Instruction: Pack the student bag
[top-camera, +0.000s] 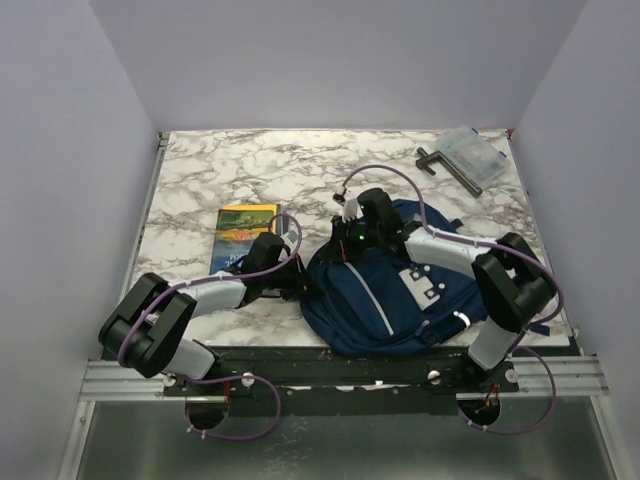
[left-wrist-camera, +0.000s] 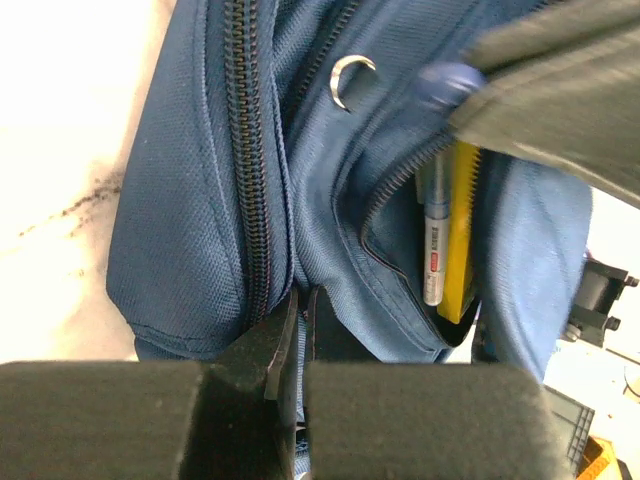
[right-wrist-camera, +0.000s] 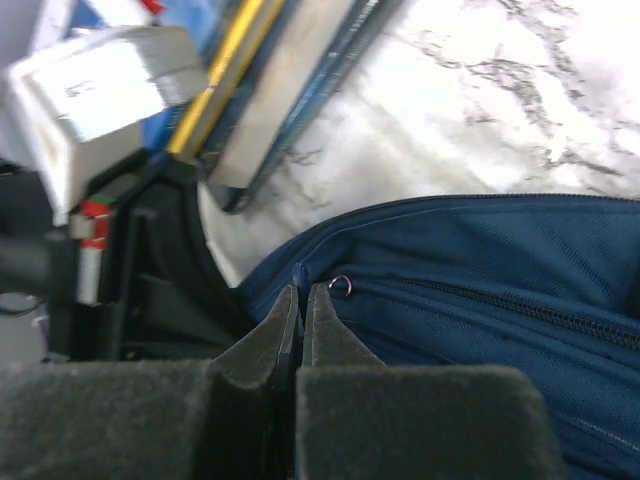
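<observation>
A navy backpack (top-camera: 400, 310) lies on the marble table. In the left wrist view its zipped edges and an inner pocket (left-wrist-camera: 400, 280) holding a marker (left-wrist-camera: 436, 260) and a yellow item (left-wrist-camera: 460, 220) fill the frame. My left gripper is shut down on the bag's fabric, nothing clearly between its fingers. My right gripper is shut at the bag's zipper edge, by a small metal ring, with the blue zipper pull tab between its fingertips.
Books (top-camera: 238, 225) lie left of the bag, partly under my left arm. A clear case (top-camera: 472, 155) and a dark bar (top-camera: 450, 172) lie at the back right. The back middle of the table is clear.
</observation>
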